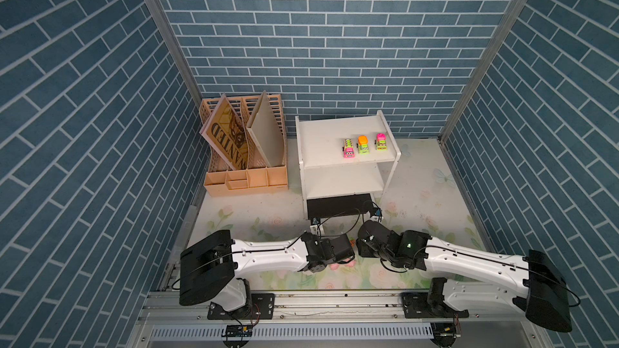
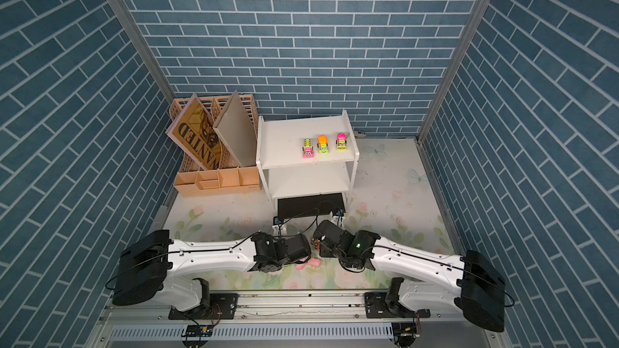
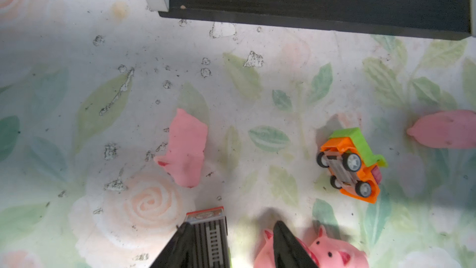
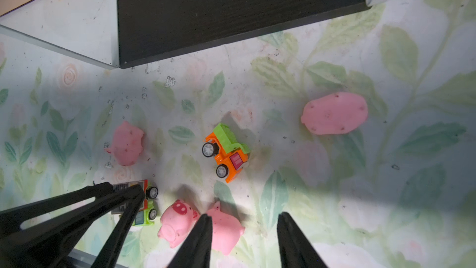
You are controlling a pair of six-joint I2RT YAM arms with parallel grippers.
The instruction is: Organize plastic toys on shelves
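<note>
Three toy cars [image 1: 363, 144] stand in a row on the top shelf [image 1: 322, 134]. On the floral surface below lie an orange-green truck [image 4: 229, 157], a pink pig [image 4: 126, 144] at left, another [image 4: 333, 113] at right, two more [image 4: 224, 230] near the grippers, and a grey-red-green car [image 3: 210, 235]. My left gripper is low over the near toys, fingers apart, around or above the grey car and pigs. My right gripper is low at right of it; its fingers look apart in the right wrist view, and whether anything is between them is unclear.
A wooden organizer [image 1: 245, 180] with leaning boards stands left of the white rack. A black base [image 4: 238, 5] lies at the rack's bottom. The table right of the rack [image 1: 438, 174] is clear.
</note>
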